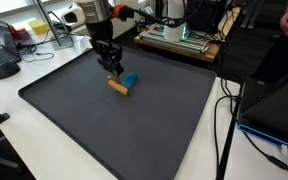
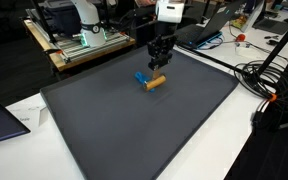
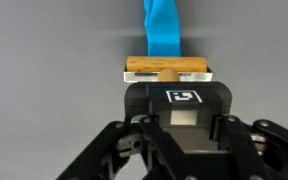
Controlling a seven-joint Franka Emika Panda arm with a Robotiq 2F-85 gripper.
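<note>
A wooden piece, orange-brown and bar-shaped (image 1: 118, 88), is at my gripper (image 1: 115, 76), low over the dark table. In the wrist view the wooden piece (image 3: 166, 64) lies crosswise just beyond the fingers, with a pale strip along its near side and a small wooden knob at the fingers. The gripper appears shut on this piece, though its black body hides the grip. A bright blue, cloth-like strip (image 3: 163, 27) extends away from the bar's far side. From the other side, the wooden piece (image 2: 156, 83) and the blue strip (image 2: 142, 77) show close together under the gripper (image 2: 158, 71).
The dark grey tabletop (image 1: 119, 125) is bare around these things. A small wooden-edged table (image 2: 87, 48) with a white rack stands apart behind it. Black cables (image 2: 269, 82) run along the table's outer edge, and a laptop (image 1: 4, 48) sits at the far left.
</note>
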